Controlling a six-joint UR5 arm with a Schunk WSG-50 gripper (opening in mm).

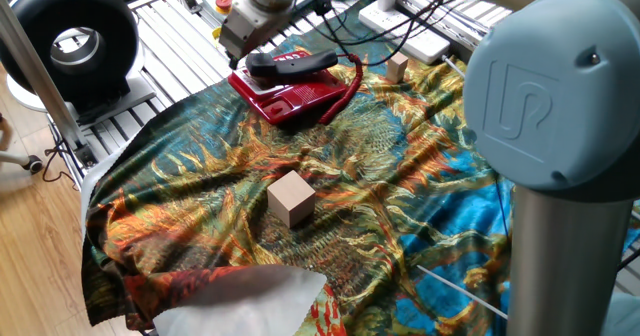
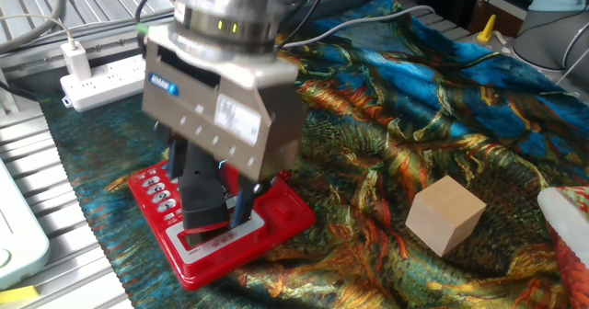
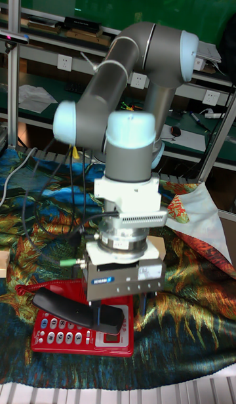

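Note:
A red telephone (image 1: 292, 102) lies on the patterned cloth, its black handset (image 1: 290, 68) across the top. My gripper (image 2: 210, 182) hangs over the handset's end, pointing down and somewhat blurred. Its dark fingers (image 2: 244, 200) are apart, and in exterior view 2 the handset (image 2: 202, 194) appears between them. From exterior view 3 the gripper (image 3: 119, 309) stands over the right part of the telephone (image 3: 64, 342). Whether the fingers touch the handset cannot be told. In exterior view 1 the fingertips are hard to make out.
A wooden cube (image 1: 291, 198) sits on the rumpled cloth (image 1: 190, 191), well clear of the telephone. A smaller wooden block (image 1: 397, 68) stands near the white power strip (image 1: 405, 31). Cables hang beside the arm. The red coiled cord (image 1: 352, 81) runs along the telephone's side.

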